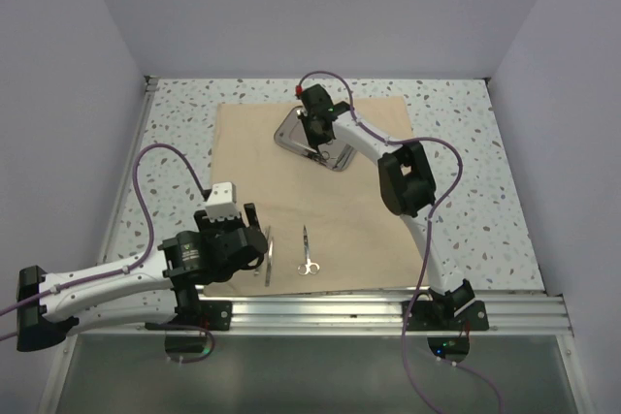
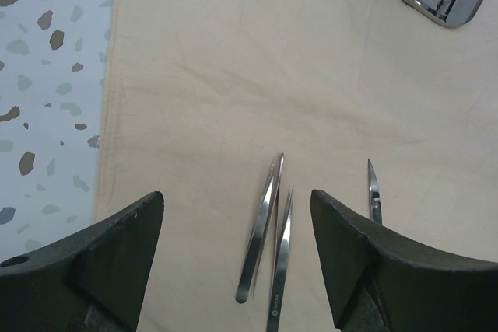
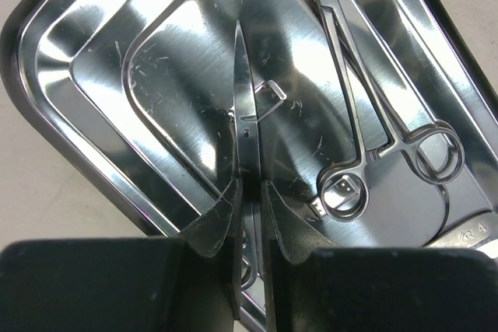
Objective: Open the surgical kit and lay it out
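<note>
The metal tray [image 1: 286, 138] sits at the back of the beige cloth. My right gripper is shut on slim scissors [image 3: 247, 138] over the tray; more ring-handled instruments [image 3: 350, 176] lie beside them. My left gripper hangs open over the near left of the cloth, nothing between its fingers. Below it lie two tweezers [image 2: 258, 239] side by side, and to their right a pointed instrument [image 2: 373, 196], seen as scissors [image 1: 309, 265] in the top view.
The cloth [image 1: 252, 181] has bare room in its middle and right. Speckled table [image 1: 456, 181] surrounds it, with grey walls at both sides and the back.
</note>
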